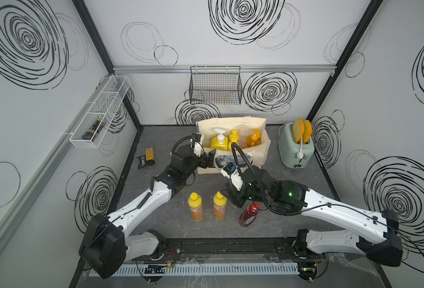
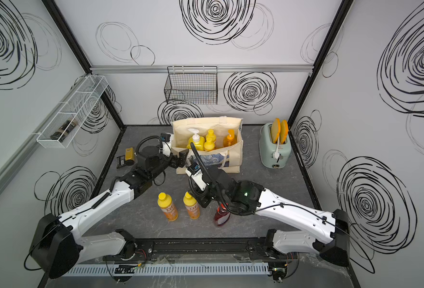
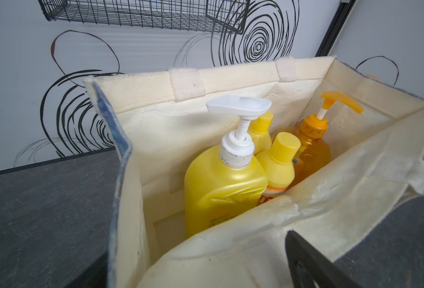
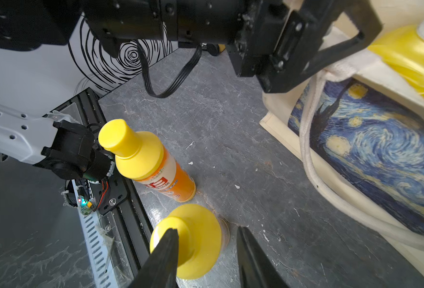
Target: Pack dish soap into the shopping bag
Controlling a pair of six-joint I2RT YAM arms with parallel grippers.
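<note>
The cream shopping bag (image 1: 264, 152) stands upright at the back centre. Inside it are a yellow bottle with a white pump (image 3: 223, 184), two yellow-capped bottles (image 3: 280, 165) and an orange pump bottle (image 3: 315, 144). My left gripper (image 1: 212, 157) is open at the bag's front left, its fingers spread beside the cloth. On the table stand two yellow-capped orange bottles, one to the left (image 4: 166, 168) and one closer to my right gripper. This gripper is part open, its fingers at the nearer bottle's yellow cap (image 4: 185, 242).
A red bottle (image 1: 248, 217) stands below the right wrist, partly covered. To the bag's right is a green toaster (image 1: 295, 152). Small black and gold items (image 1: 149, 156) lie at the left. A loose bag handle (image 4: 312, 175) hangs toward the right gripper.
</note>
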